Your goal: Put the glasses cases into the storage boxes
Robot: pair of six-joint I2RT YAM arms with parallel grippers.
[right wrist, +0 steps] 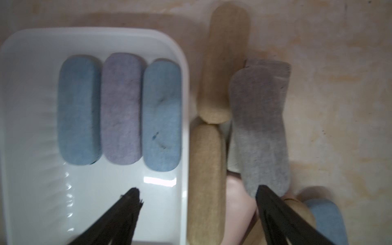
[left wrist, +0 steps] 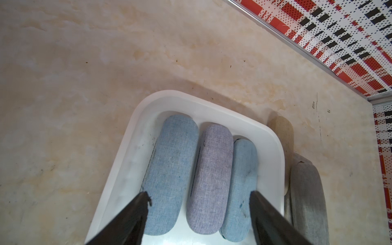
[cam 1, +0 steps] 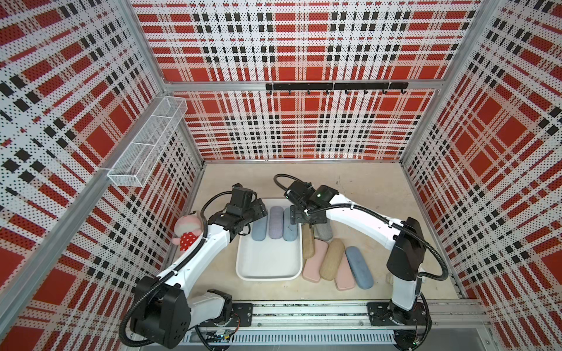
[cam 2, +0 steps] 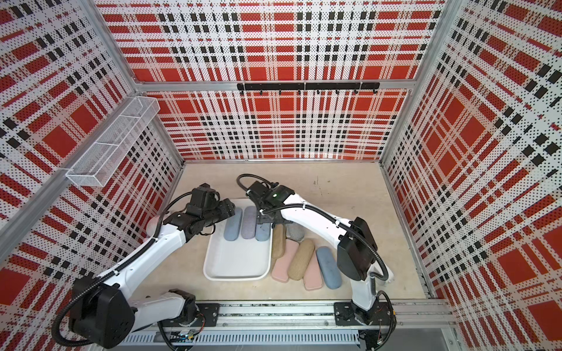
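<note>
The white box (cam 1: 269,260) holds a blue case (left wrist: 167,171), a purple case (left wrist: 210,179) and another blue case (left wrist: 238,189) in a row at its back. My left gripper is over them, its fingers apart and empty. My right gripper hangs above the box's right wall, open, with tan cases (right wrist: 222,61), a grey case (right wrist: 259,130) and a pink case (right wrist: 238,200) below it. More tan, pink and blue cases (cam 1: 358,266) lie on the table to the right of the box.
A wire basket (cam 1: 146,140) hangs on the left wall. A pink plush toy (cam 1: 187,225) sits at the left edge. The table's back strip (cam 1: 363,175) is clear.
</note>
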